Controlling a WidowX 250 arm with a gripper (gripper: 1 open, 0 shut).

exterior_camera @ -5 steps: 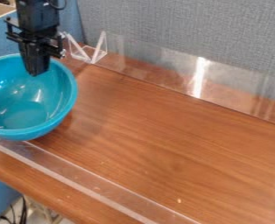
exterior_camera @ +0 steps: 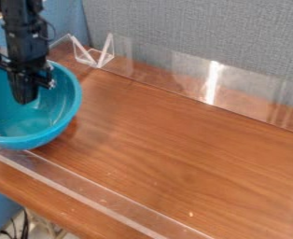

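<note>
A teal bowl (exterior_camera: 37,126) sits at the left end of the wooden table, cut off by the view's left edge. My black gripper (exterior_camera: 24,91) hangs over the bowl's back part, its fingertips down inside the bowl's outline. It looks shut, with nothing seen between its fingers.
Clear plastic strips (exterior_camera: 255,105) run along the back and front of the table, with a white bracket (exterior_camera: 99,51) at the back left. A grey padded wall stands behind. The middle and right of the table are clear. Cables lie below at bottom left.
My gripper has moved left and down, from above the bowl's back rim to lower within its outline. The bowl looks nearly unmoved.
</note>
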